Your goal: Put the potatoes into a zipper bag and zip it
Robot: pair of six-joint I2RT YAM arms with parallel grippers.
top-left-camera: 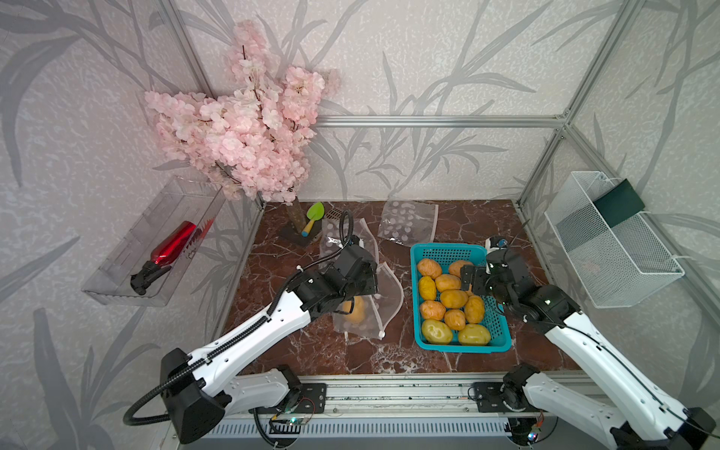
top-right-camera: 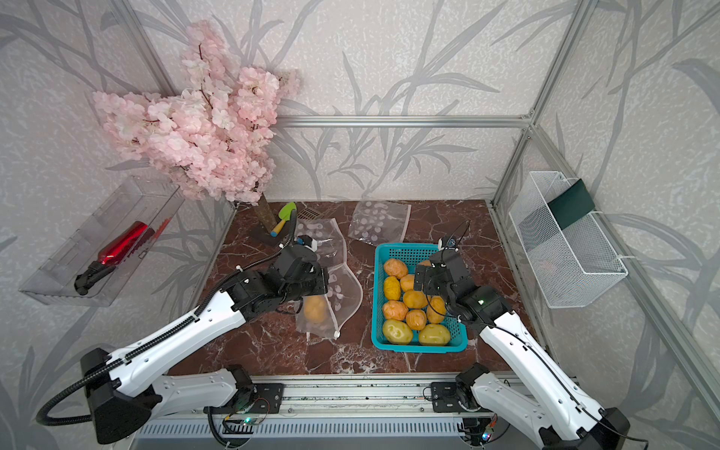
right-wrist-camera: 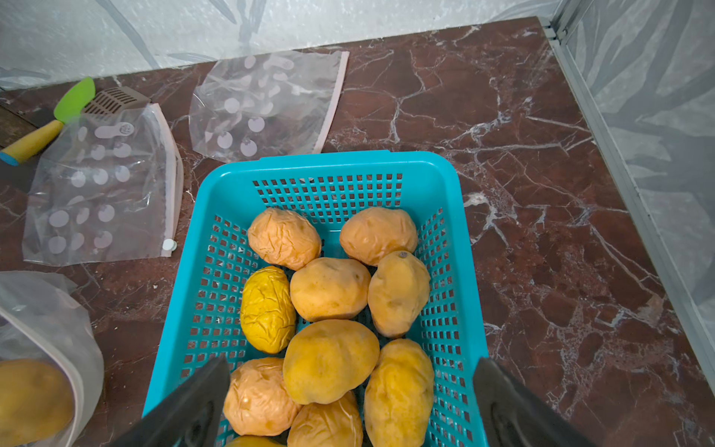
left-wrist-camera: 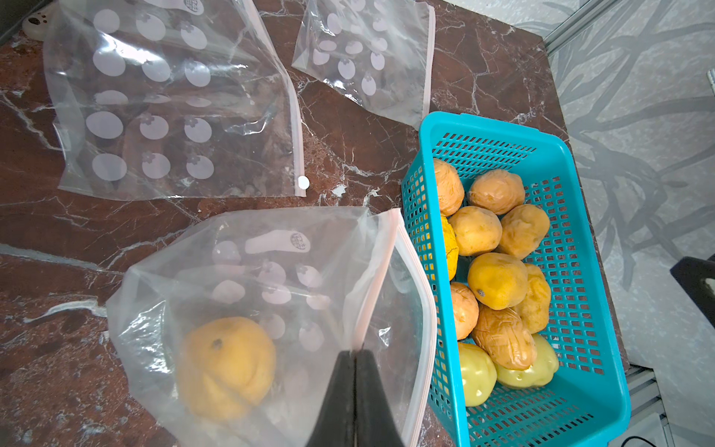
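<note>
A clear zipper bag (left-wrist-camera: 245, 260) lies on the table left of the basket, with one potato (left-wrist-camera: 227, 368) inside it. My left gripper is shut at the bag's mouth, where its tips meet the pinkish zip edge (left-wrist-camera: 376, 275); the thin film seems pinched there. The other edge of the mouth stands away to the right, so the bag gapes. Several potatoes (right-wrist-camera: 331, 361) fill a turquoise basket (right-wrist-camera: 454, 223). Above it my right gripper stands open, fingers far apart, with the potatoes below and nothing held.
Two flat, empty zipper bags (right-wrist-camera: 100, 186) (right-wrist-camera: 260, 104) lie toward the back. A green spatula (top-left-camera: 314, 213) rests near the flower pot at the back left. Bare tabletop (right-wrist-camera: 551, 246) lies to the right of the basket.
</note>
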